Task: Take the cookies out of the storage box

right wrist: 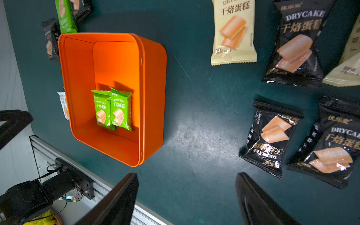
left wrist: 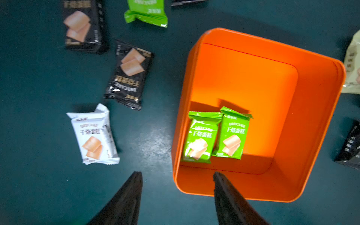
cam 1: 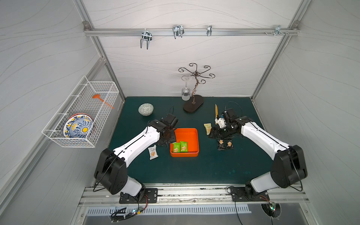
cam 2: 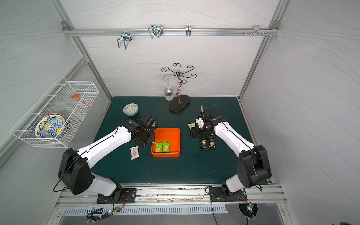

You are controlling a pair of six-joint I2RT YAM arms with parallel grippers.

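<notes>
Two green cookie packets, a left one and a right one, lie side by side in the orange storage box, against its near left corner. My left gripper hovers above the box's left side, fingers apart and nothing between its fingers. On the table left of the box are a white packet, a black packet and others. My right gripper is open and empty over the table right of the box. Both arms hide parts of the table in the top views.
Several black and cream packets lie right of the box. A patterned bowl and a metal stand with a hanging glass are at the back. The front of the table is clear.
</notes>
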